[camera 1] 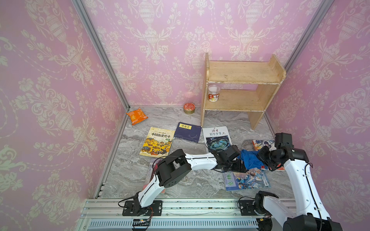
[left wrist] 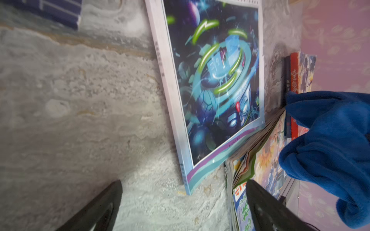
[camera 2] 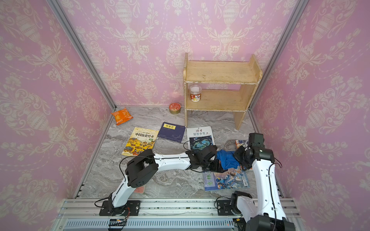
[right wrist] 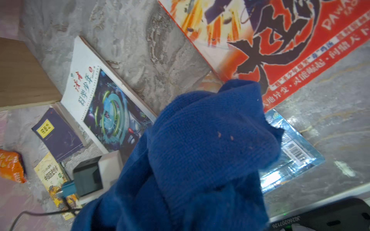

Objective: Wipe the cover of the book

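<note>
A blue cloth (camera 1: pixel 251 159) hangs bunched from my right gripper (camera 1: pixel 264 157), which is shut on it. In the right wrist view the cloth (right wrist: pixel 212 142) hides the fingers. Underneath lies a colourful magazine (camera 1: pixel 248 180) with a light-blue cover, partly covered by cloth and arm. Its page edges (left wrist: pixel 256 154) look bent up in the left wrist view. My left gripper stands open at the magazine's left side, one finger (left wrist: pixel 266 204) overlapping it in view. Whether that finger touches it, I cannot tell.
A white-bordered magazine (camera 1: pixel 217 139), a dark blue book (camera 1: pixel 188 132) and a yellow book (camera 1: pixel 157 142) lie further left. At the right, a red book (right wrist: pixel 285 53) lies partly behind my right arm. The wooden shelf (camera 1: pixel 242 105) stands at the back.
</note>
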